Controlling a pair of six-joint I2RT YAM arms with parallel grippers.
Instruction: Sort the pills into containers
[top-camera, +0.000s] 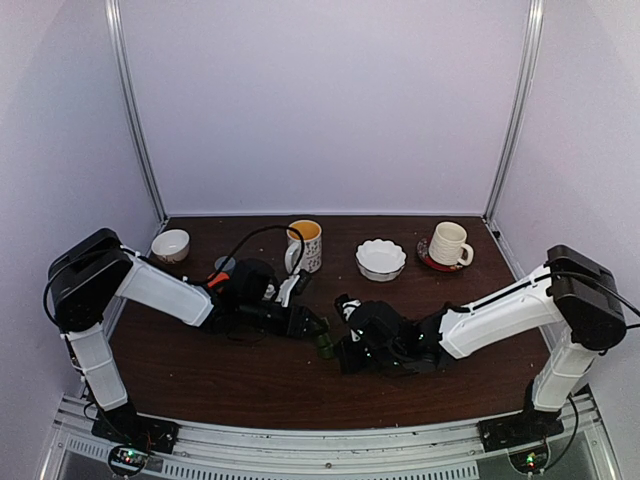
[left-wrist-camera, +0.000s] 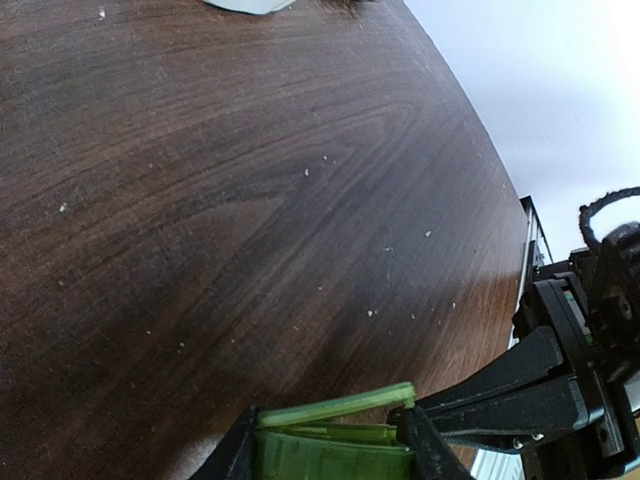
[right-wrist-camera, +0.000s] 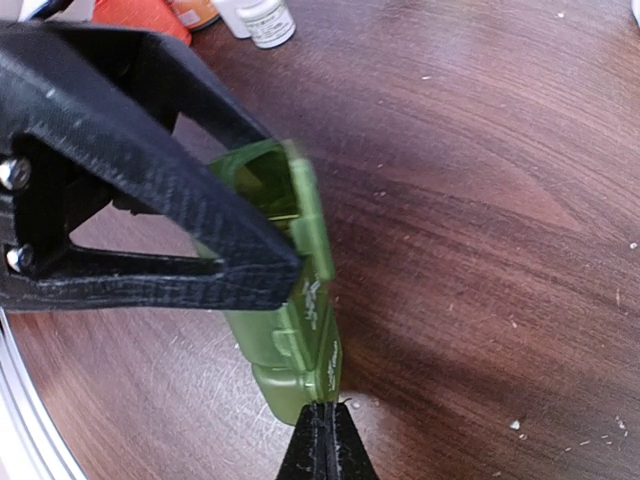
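A green pill organizer (right-wrist-camera: 262, 340) is held above the table between the fingers of my left gripper, which is shut on it. One flap (left-wrist-camera: 335, 404) at its top stands raised in the left wrist view, with the compartment below it open. Close against the organizer's lower end, in the right wrist view, is my right gripper. Its fingertips are together with nothing visible between them; whether they touch the organizer I cannot tell. No pills show inside the visible compartment.
Behind the arms stand a patterned mug (top-camera: 308, 246), a white scalloped bowl (top-camera: 380, 258), a small bowl (top-camera: 171, 245), and stacked cream cups (top-camera: 449, 243) on a red saucer. A white bottle (right-wrist-camera: 268, 22) sits near the left arm. The table's front is clear.
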